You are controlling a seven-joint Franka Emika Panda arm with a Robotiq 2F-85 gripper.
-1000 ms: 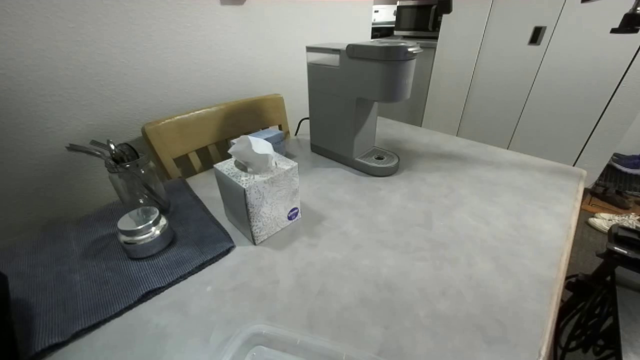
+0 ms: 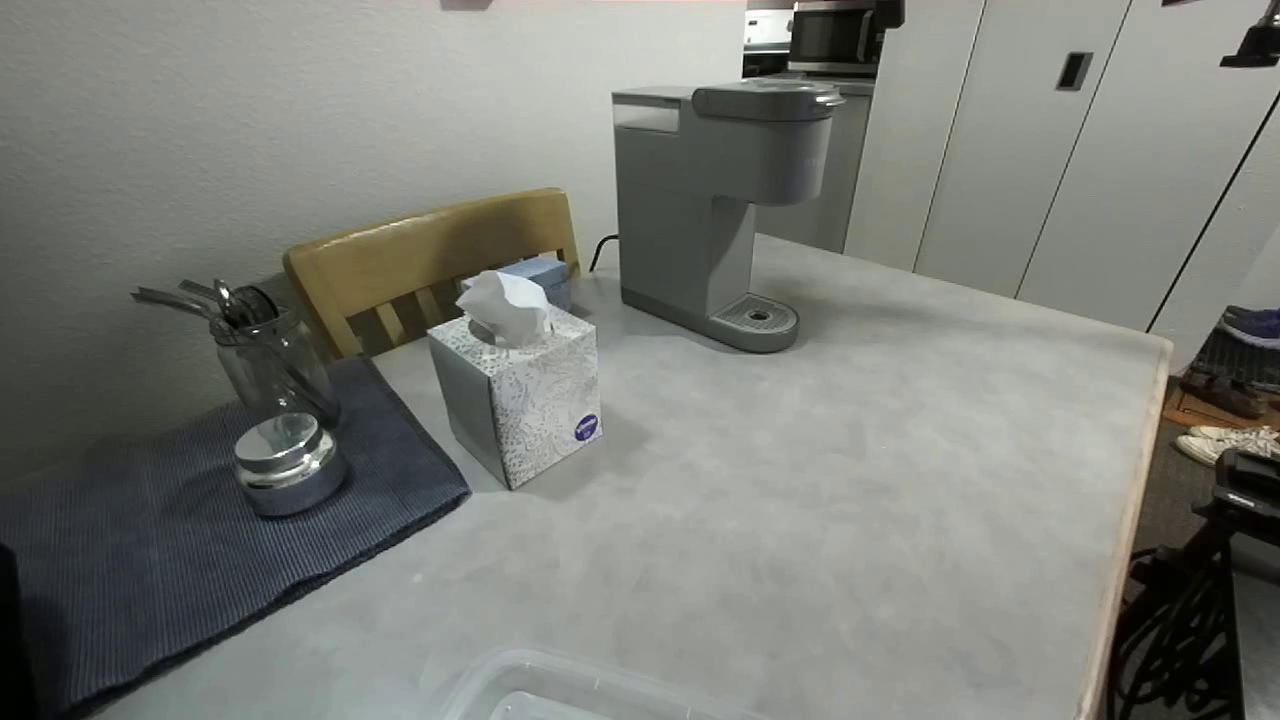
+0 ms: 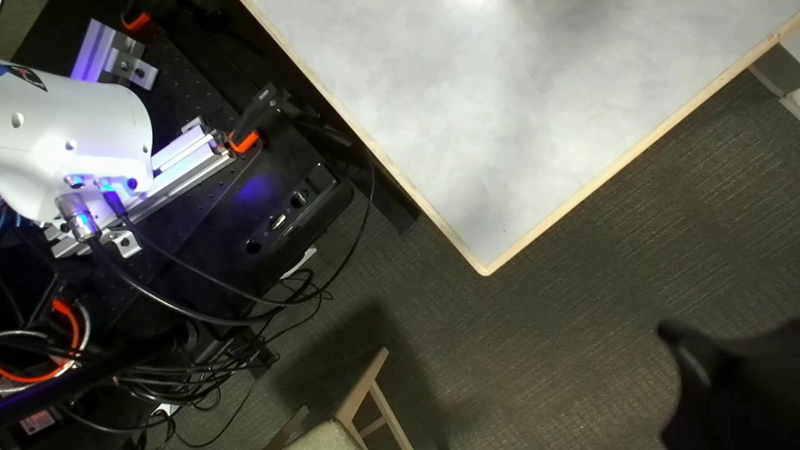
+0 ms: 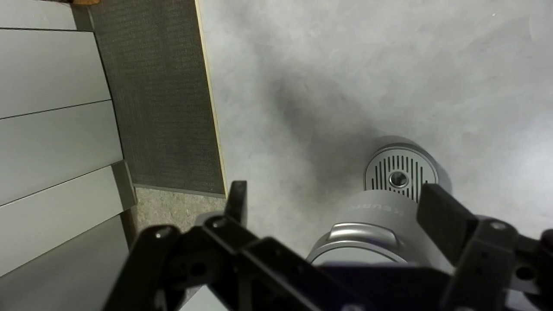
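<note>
A grey coffee maker [image 2: 672,204] stands upright at the back of the table, its lid [image 2: 768,101] down. From above, the wrist view shows the machine's silver lid handle [image 4: 363,233] and round slotted drip tray [image 4: 383,173], with no cup on it. My gripper is open above the machine, its black fingers [image 4: 446,223] spread wide to either side of the lid in that view. Nothing shows between them. How high they hang over the lid is hard to tell.
A tissue box [image 2: 546,402] stands left of the machine. A silver-lidded jar [image 2: 288,466] and a glass jar of utensils [image 2: 270,366] sit on a blue placemat [image 2: 180,528]. A clear container [image 2: 528,672] is at the front edge. The table's right side is bare.
</note>
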